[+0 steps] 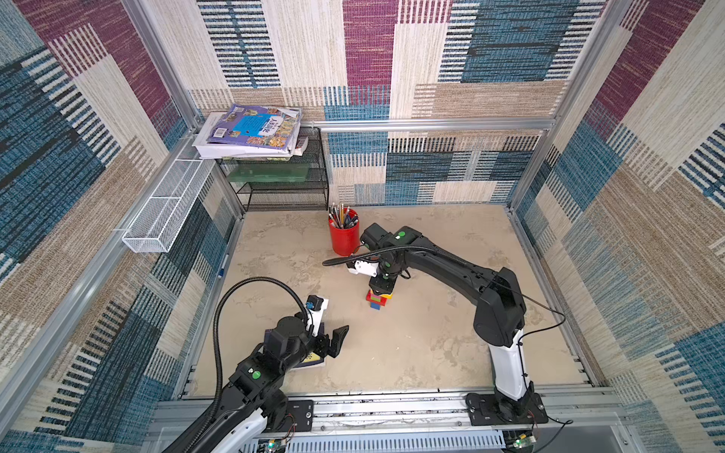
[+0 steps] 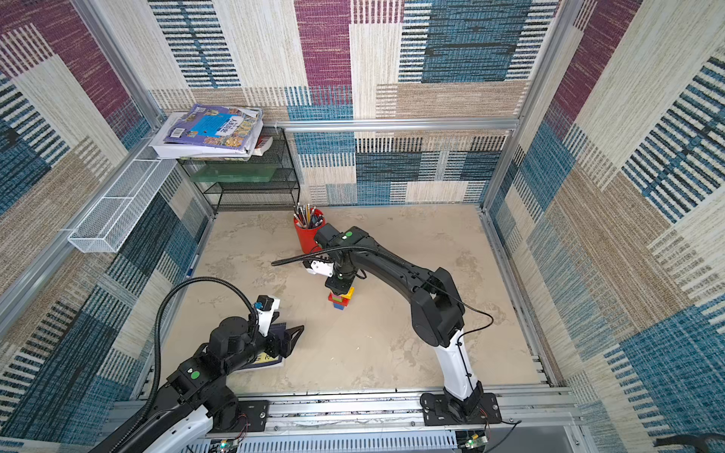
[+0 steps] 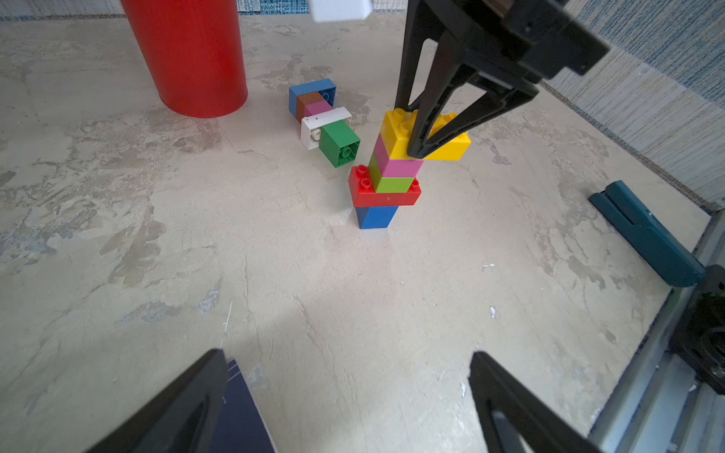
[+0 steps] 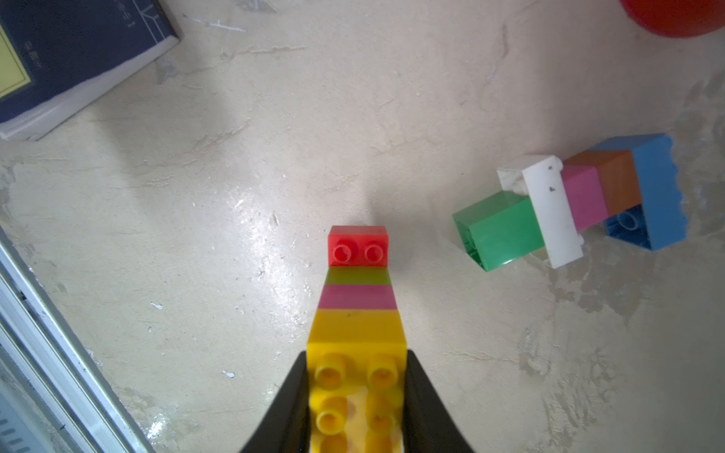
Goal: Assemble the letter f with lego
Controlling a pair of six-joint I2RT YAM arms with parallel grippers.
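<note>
A brick stack stands mid-table: blue [image 3: 375, 217], red [image 3: 381, 197], lime [image 3: 392, 183], pink [image 3: 398, 167] and yellow [image 3: 449, 149] on top. The fingertips of my right gripper are at the yellow brick's two sides; whether they grip it is unclear. A second stack lies on its side beside the first: green [image 4: 494, 230], white [image 4: 559, 211], pink [image 4: 583, 196], brown [image 4: 615, 177] and blue [image 4: 657, 196]. My left gripper stands open at the lower left, over a book [image 3: 241, 411].
A red pen cup [image 1: 344, 238] stands behind the stack. A teal object [image 3: 645, 230] lies at the table's edge in the left wrist view. The right side of the table [image 1: 453, 339] is mostly clear.
</note>
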